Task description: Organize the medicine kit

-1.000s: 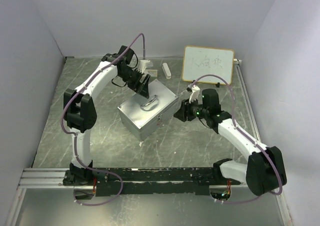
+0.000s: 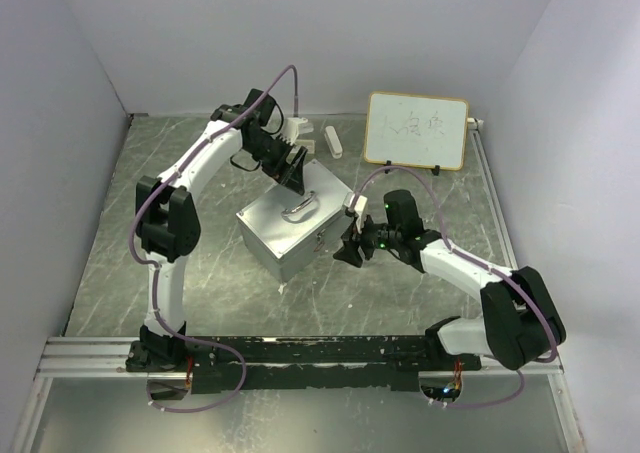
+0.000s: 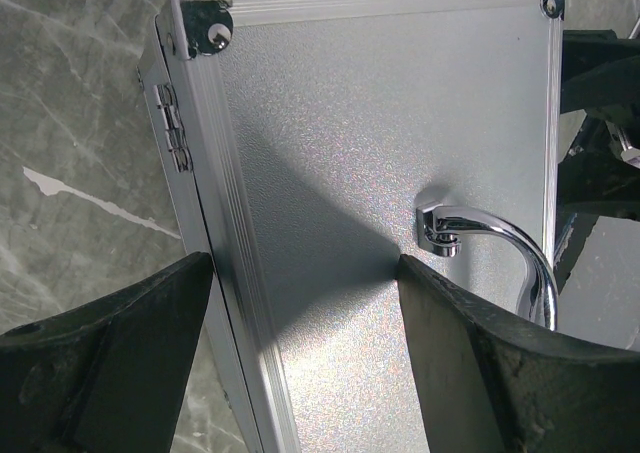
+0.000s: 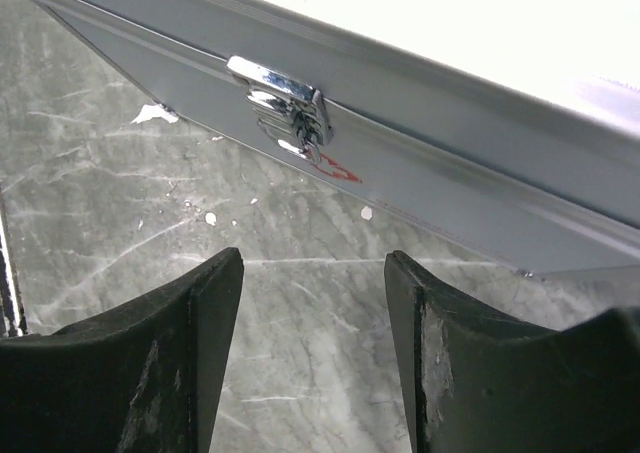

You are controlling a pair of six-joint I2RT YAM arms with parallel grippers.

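A silver metal medicine case [image 2: 275, 218] stands closed at the middle of the table, turned at an angle. Its curved chrome handle [image 3: 500, 235] lies on the lid, seen in the left wrist view. My left gripper is over the lid with its fingers apart and the case's hinged back edge between them. On the front side the chrome latch [image 4: 285, 108] appears fastened, with a red mark by it. My right gripper is open in front of that side, its fingers apart over bare table and clear of the latch.
Behind the case lie a white slim object [image 2: 333, 142] and a small pale block [image 2: 305, 146]. A whiteboard [image 2: 416, 130] stands at the back right. Bare table [image 2: 340, 303] stretches in front of the case and to its left.
My right gripper has come left and toward the front, closer to the latch side. The left gripper has shifted slightly right over the lid. The case has stayed in place.
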